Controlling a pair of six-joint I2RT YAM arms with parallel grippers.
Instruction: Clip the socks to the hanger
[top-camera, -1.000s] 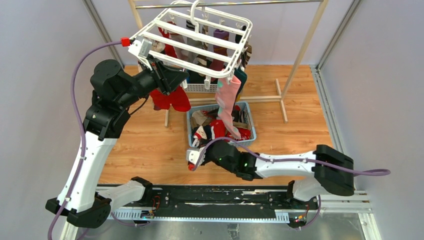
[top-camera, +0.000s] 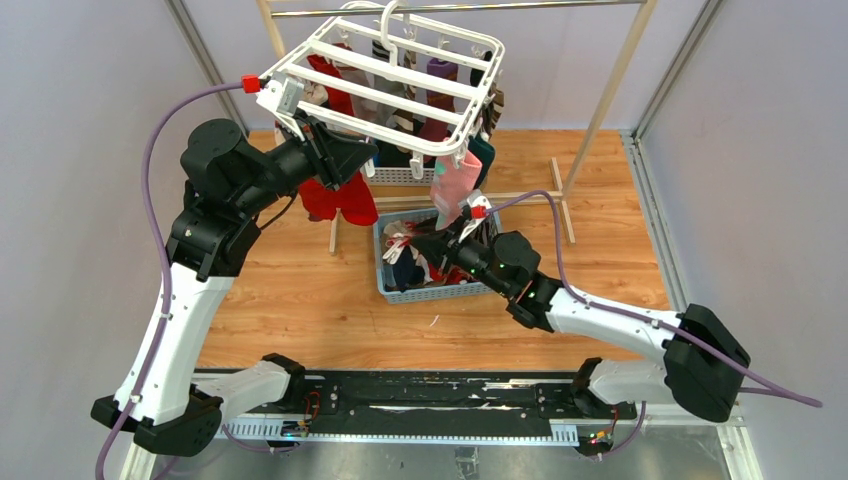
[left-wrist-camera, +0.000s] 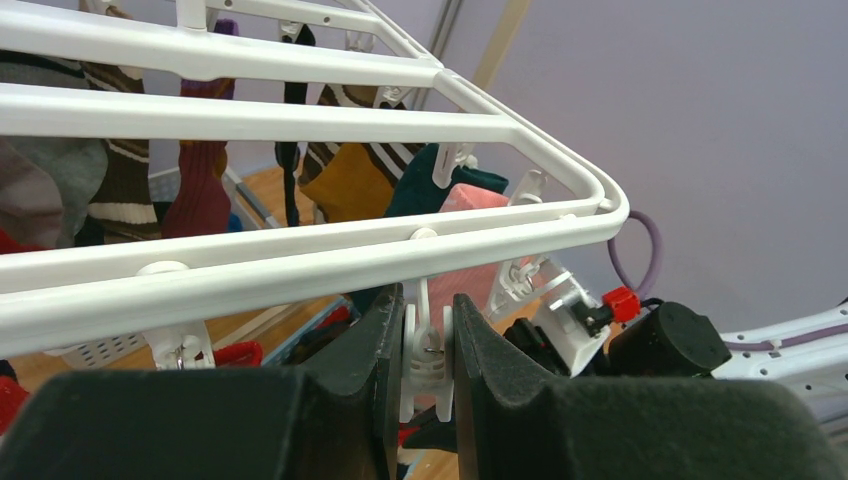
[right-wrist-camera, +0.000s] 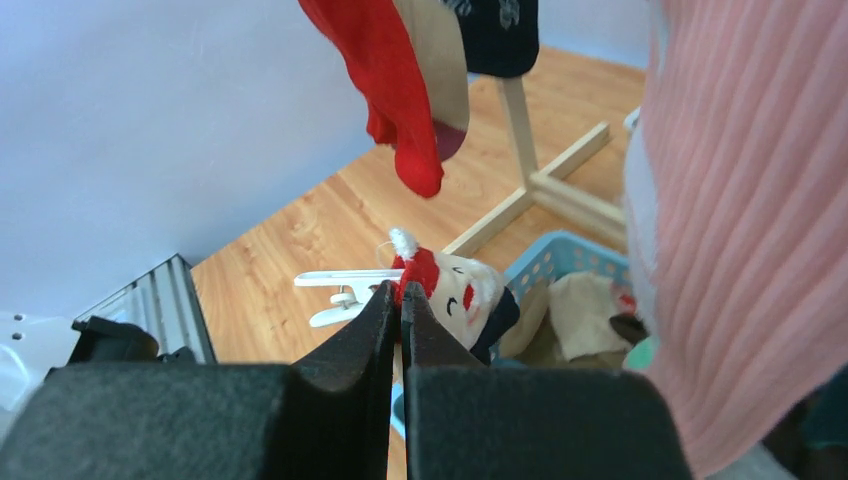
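A white hanger with clips fills the upper part of the top view, and several socks hang from it. My left gripper is shut on a white clip below the hanger's front bar. Lower down, over the blue basket, my right gripper is shut with the red part of a red-and-white sock at its fingertips. A white clip-like piece sticks out beside that sock. The long pink sock hangs close to the right arm.
A red sock hangs just below my left gripper. Wooden stand legs frame the area behind the basket, which holds other socks. A teal sock hangs near the hanger's right end. The floor left of the basket is bare.
My right arm has swung back from in front of the basket to above it, now covering the lower part of the pink sock. The left arm and hanger stay in place.
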